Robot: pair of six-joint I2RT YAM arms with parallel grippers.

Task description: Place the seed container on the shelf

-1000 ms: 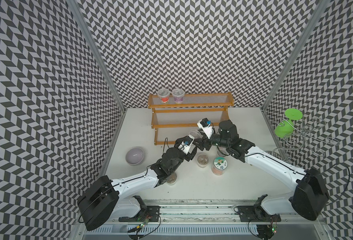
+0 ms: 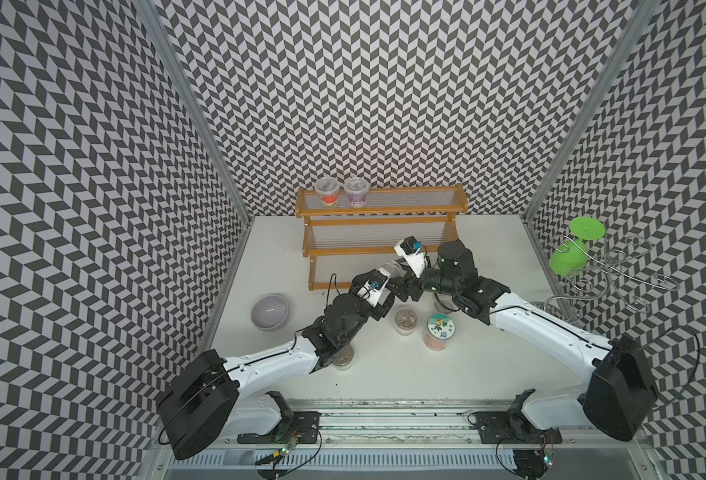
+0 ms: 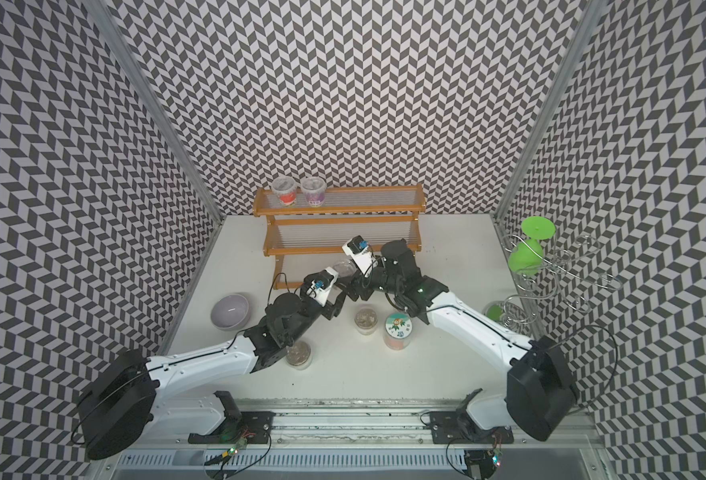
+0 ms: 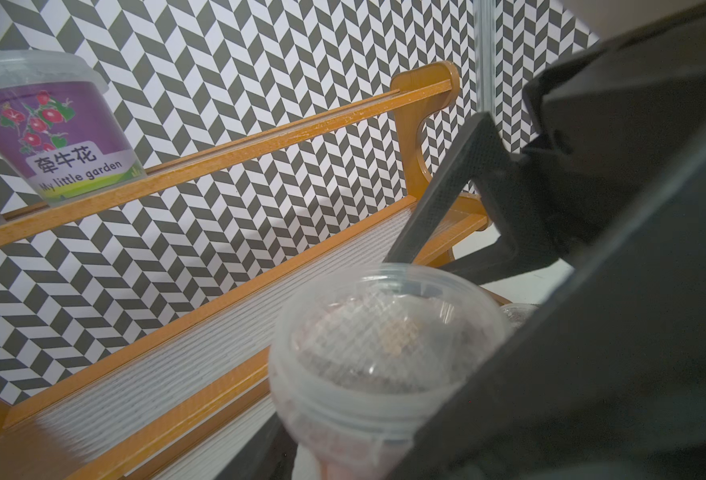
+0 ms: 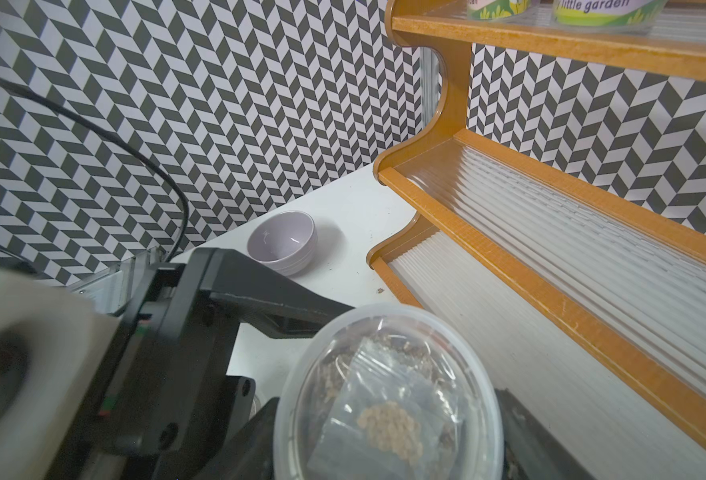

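A clear-lidded seed container [image 4: 389, 352], a small bag of seeds visible inside it [image 5: 389, 428], is held up between my two grippers in front of the wooden shelf [image 3: 337, 249]. My left gripper [image 2: 377, 297] is at its left side, my right gripper [image 2: 402, 284] at its right; both are around it, but their fingertips are largely hidden, so I cannot tell how firmly either grips. Two labelled seed cups [image 2: 326, 192] stand on the top shelf; the middle shelf [image 5: 577, 264] is bare.
A lilac bowl [image 2: 270, 312] sits at the left. A seed cup [image 2: 405, 321] and a floral-lidded tub [image 2: 439, 331] stand on the table below the grippers, another cup [image 2: 342, 358] under the left arm. A wire rack with green pieces [image 2: 577, 256] stands at the right.
My left gripper has shifted very slightly toward the container; otherwise little visibly differs.
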